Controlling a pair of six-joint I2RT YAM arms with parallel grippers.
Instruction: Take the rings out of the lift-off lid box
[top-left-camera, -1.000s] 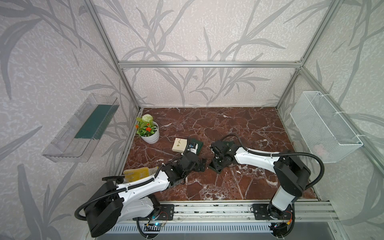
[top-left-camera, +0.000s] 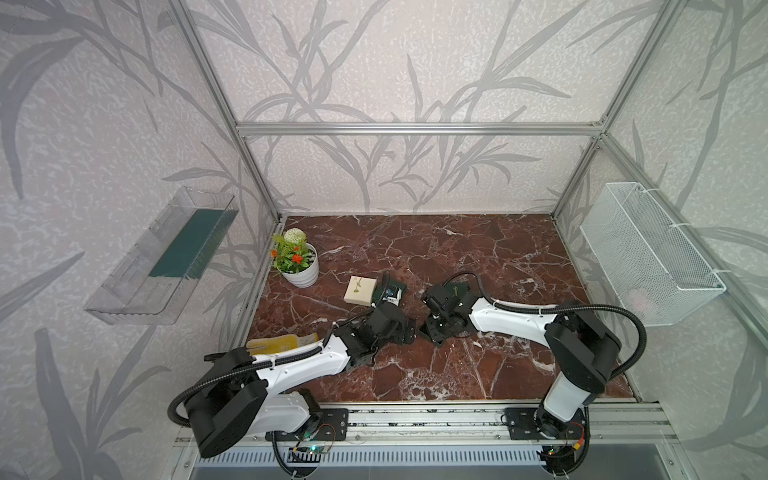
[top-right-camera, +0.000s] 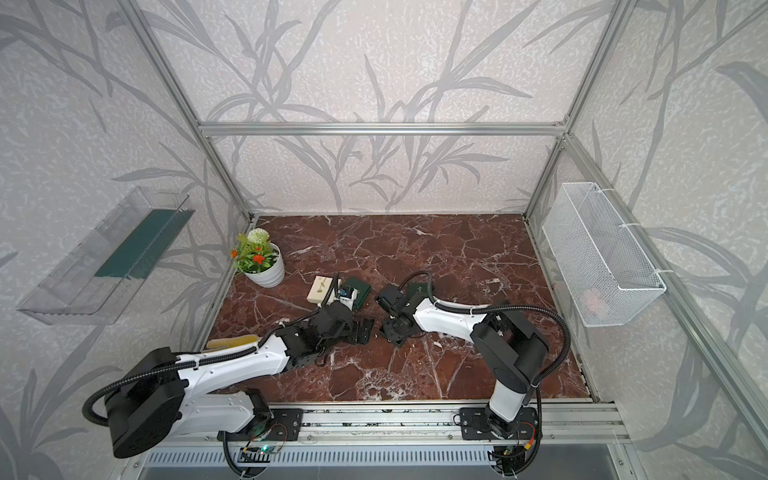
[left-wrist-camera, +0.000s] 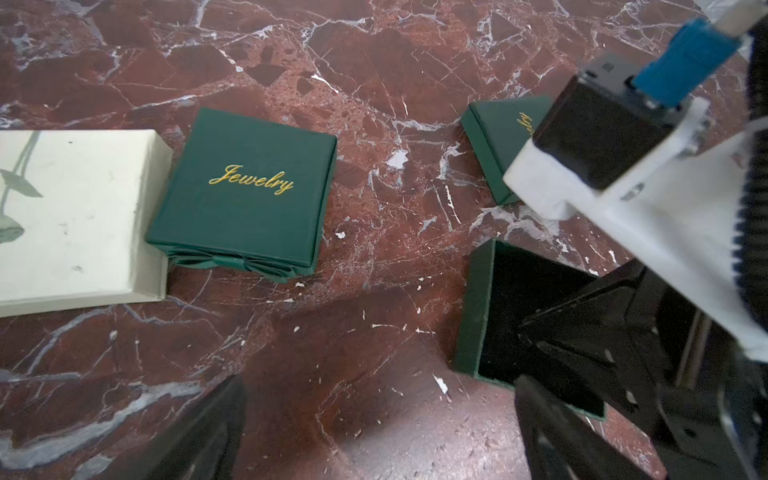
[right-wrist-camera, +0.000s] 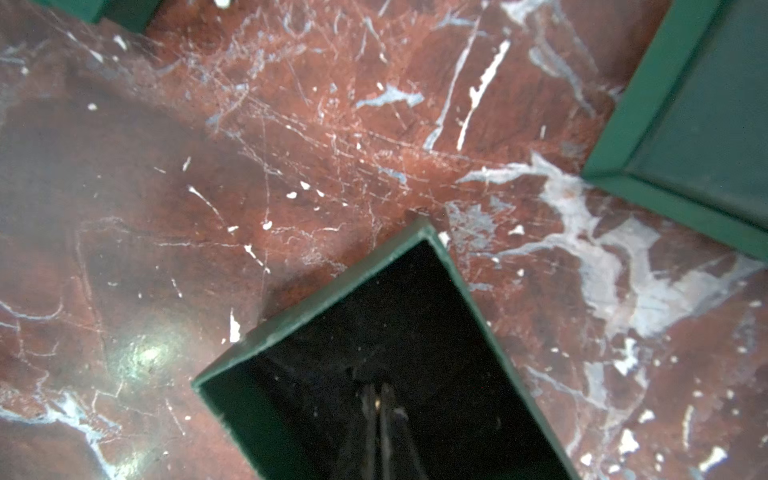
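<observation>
In the right wrist view, a dark green box (right-wrist-camera: 316, 308) stands without its lid, black inside. My right gripper reaches down into it, fingers together on a small gold ring (right-wrist-camera: 377, 405), of which only a glint shows between the tips. The box's green lid lies apart at the upper right; the left wrist view shows its top (left-wrist-camera: 504, 132) partly behind the right arm. To the left of the open box (left-wrist-camera: 473, 312), my left gripper is wide open and empty above the table.
A closed green box marked Jewelry (left-wrist-camera: 248, 196) sits beside a cream box (left-wrist-camera: 72, 224). Farther back left is a white flower pot (top-left-camera: 301, 276); a yellow object (top-left-camera: 276, 344) lies near the left arm. Both hands are close together. The table's back half (top-left-camera: 448, 240) is bare except for the flower pot at the left and the boxes and lid near the middle.
</observation>
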